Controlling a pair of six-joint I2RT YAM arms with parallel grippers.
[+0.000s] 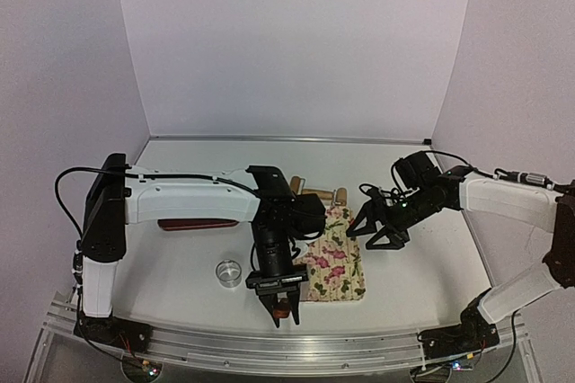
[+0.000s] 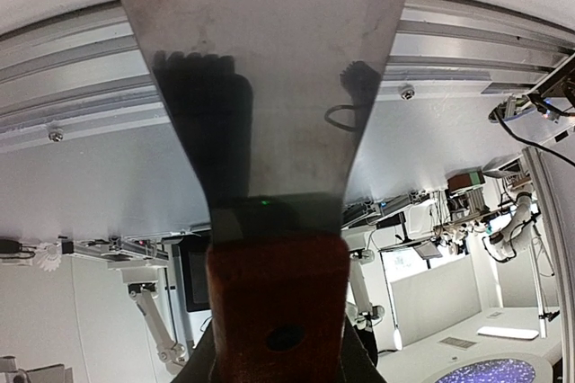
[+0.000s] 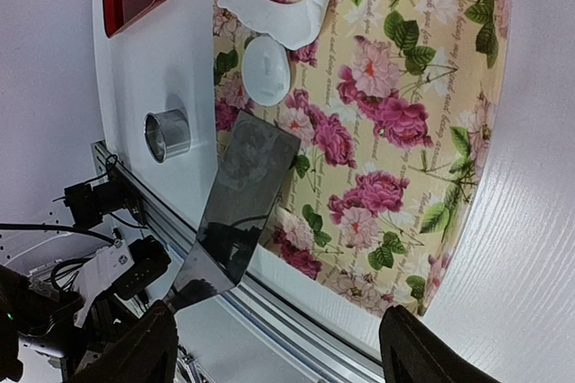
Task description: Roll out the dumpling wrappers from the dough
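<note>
My left gripper [image 1: 286, 307] is low at the front of the table, shut on the wooden handle of a metal scraper, whose broad blade [image 3: 247, 185] shows over the floral mat [image 3: 386, 221] in the right wrist view. A small white oval piece [image 3: 265, 73], apparently dough, lies on the mat beside a white ring-shaped item [image 3: 301, 19]. My right gripper hangs over the mat's right side, open, with no object visible between its fingers.
A clear cup [image 1: 228, 273] stands left of the mat. A red tray [image 1: 193, 223] lies behind it, partly hidden. A rolling pin [image 1: 337, 196] lies at the mat's back. The table's right part is clear.
</note>
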